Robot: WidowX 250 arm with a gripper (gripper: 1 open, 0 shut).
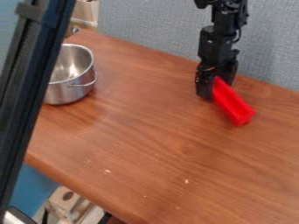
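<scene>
My black gripper (211, 86) reaches down at the back right of the wooden table, at one end of a red block (233, 105). The block is tilted, its long side running from the gripper down toward the front right. Whether the fingers are closed on it is hard to tell, as the near part of the gripper hides them.
A steel pot (68, 79) stands at the left back of the table (152, 166), partly behind a dark frame post (30, 79). A grey panel (152, 26) runs along the back edge. The middle and front of the table are clear.
</scene>
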